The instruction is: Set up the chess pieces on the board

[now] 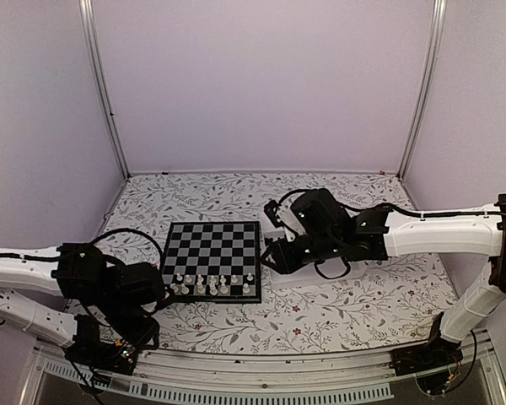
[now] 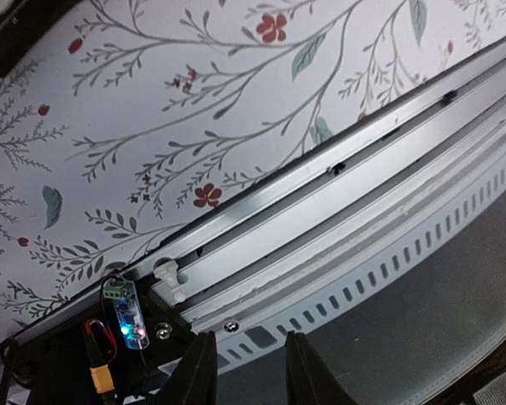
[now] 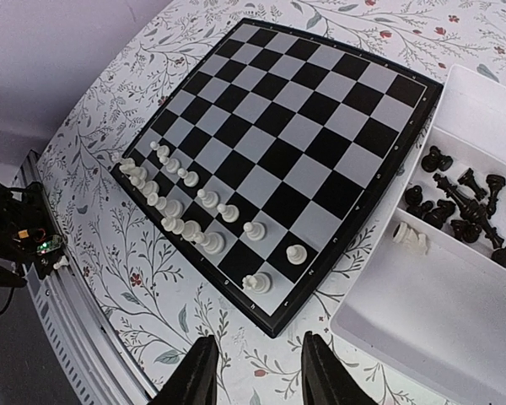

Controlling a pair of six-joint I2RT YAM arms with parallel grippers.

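The chessboard (image 1: 211, 245) carries two rows of white pieces (image 3: 207, 240) along its near edge, fewer in the front-most part near its right end. Black pieces (image 3: 456, 205) lie in a compartment of the white tray beside the board, with one white piece (image 3: 410, 239) in the neighbouring compartment. My left gripper is low at the near left, off the board, above the table edge, its fingers apart with nothing between them. My right gripper hangs over the area at the board's right, by the tray, fingers apart and empty.
The metal rail (image 2: 337, 211) runs along the near edge, with a small circuit board (image 2: 131, 312) and cables. The floral table (image 1: 312, 321) is clear in front of the board and tray. Walls enclose the back and sides.
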